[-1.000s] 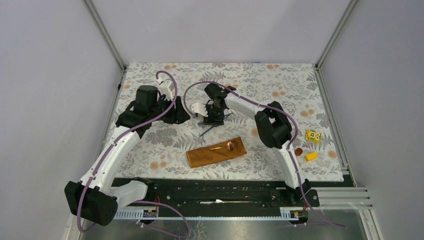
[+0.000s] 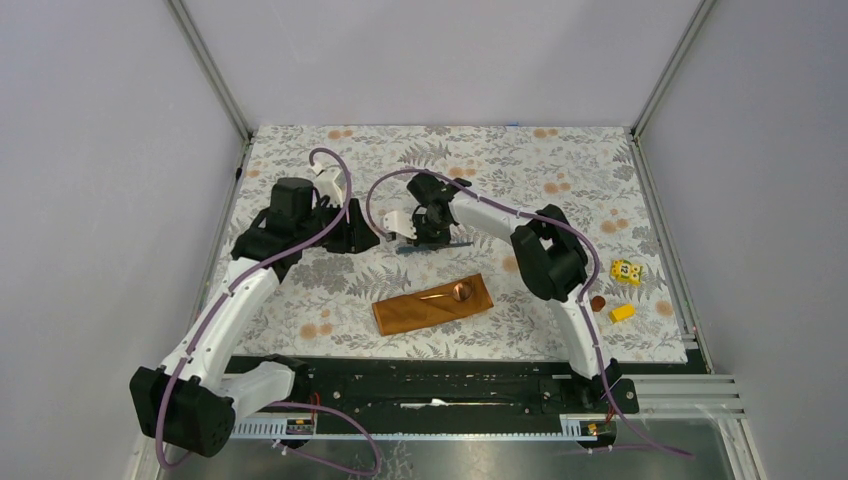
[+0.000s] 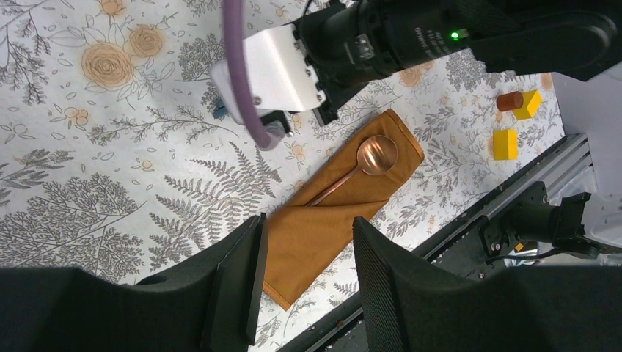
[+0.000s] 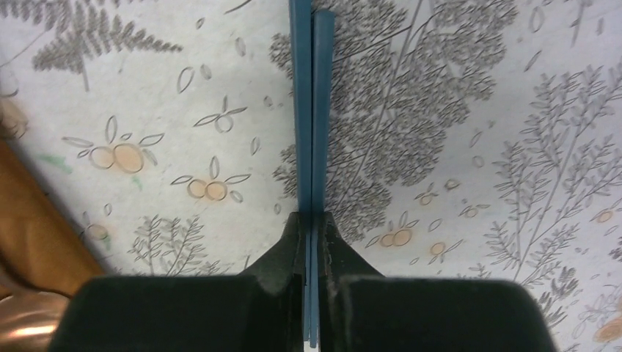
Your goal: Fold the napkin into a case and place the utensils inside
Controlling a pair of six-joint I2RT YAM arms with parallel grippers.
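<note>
A brown napkin (image 2: 408,316), folded so that it forms a pocket, lies flat near the front of the table. Tucked partly into it is a copper spoon (image 3: 378,155), its bowl showing outside the pocket. Two blue chopsticks (image 4: 302,110) lie side by side between the fingers of my right gripper, which is shut on them. They run lengthwise away from the fingertips, low against the table. My left gripper hangs open at the left, high above the table, nothing between its fingers; the napkin is seen beyond it.
At the right side of the table are a yellow patterned block (image 2: 626,272), a plain yellow block (image 2: 622,312) and a small brown cylinder (image 2: 598,303). The right arm stretches over the table's middle. Bare tablecloth (image 2: 540,340) surrounds the napkin.
My right gripper has shut on both chopsticks, which were lying diagonally and slightly apart; now they are together and turned in line with its fingers. The left arm is nearly still; the napkin has not moved.
</note>
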